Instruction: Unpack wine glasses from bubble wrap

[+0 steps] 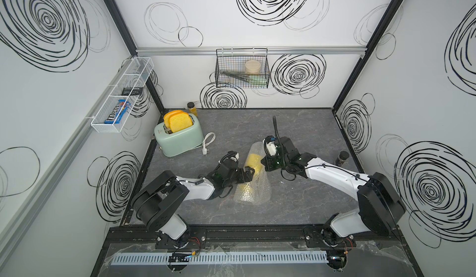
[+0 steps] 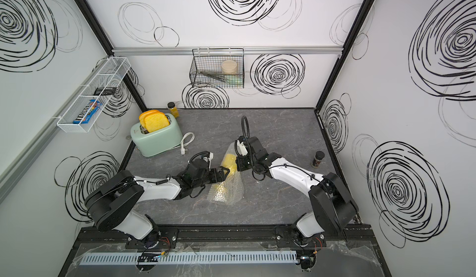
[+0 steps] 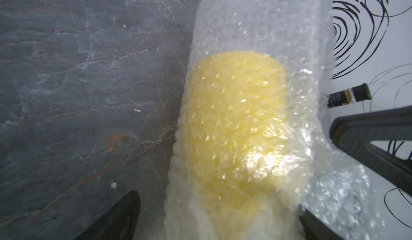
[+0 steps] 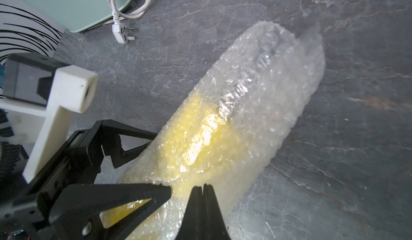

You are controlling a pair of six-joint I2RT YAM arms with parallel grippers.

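A long bubble-wrap bundle point(image 1: 252, 187) with yellow showing through lies mid-table between the two grippers. In the left wrist view the wrap point(image 3: 236, 128) fills the middle, the yellow shape rounded at one end. My left gripper point(image 1: 246, 174) is at the bundle's left side, its tips low at the frame's edge; whether it is shut on the wrap cannot be told. My right gripper is shut, its tips together over the wrap point(image 4: 266, 89) in the right wrist view, with nothing showing between them.
A mint toaster point(image 1: 176, 140) with yellow slices and a white cable stands back left. A dark bottle point(image 1: 342, 158) is at the right; another point(image 1: 192, 108) is behind the toaster. Wire baskets hang on the walls. The back right of the table is clear.
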